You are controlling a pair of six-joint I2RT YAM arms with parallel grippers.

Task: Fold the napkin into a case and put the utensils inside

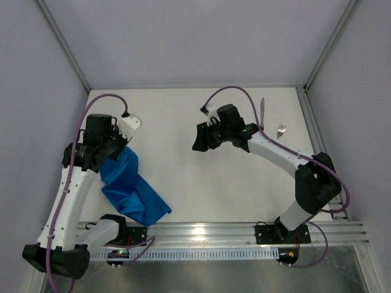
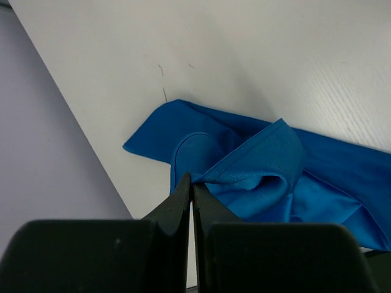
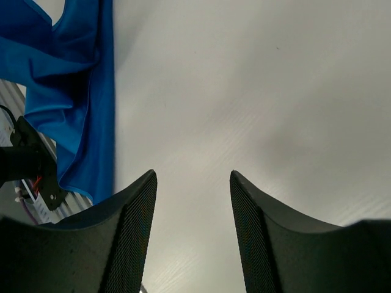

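The blue napkin (image 1: 133,189) lies crumpled at the front left of the table, its upper part rising to my left gripper (image 1: 115,157). In the left wrist view, the fingertips of that gripper are shut on a napkin (image 2: 256,159) edge, with folds bunched around it. My right gripper stands open over bare table right of the napkin, nothing between its fingers. A knife (image 1: 262,110) and a fork (image 1: 281,129) lie at the far right. The right arm covers their lower ends in the top view.
The middle and back of the white table (image 1: 171,116) are clear. A metal rail (image 1: 195,230) runs along the front edge, close to the napkin's lower end. Grey walls close in on both sides.
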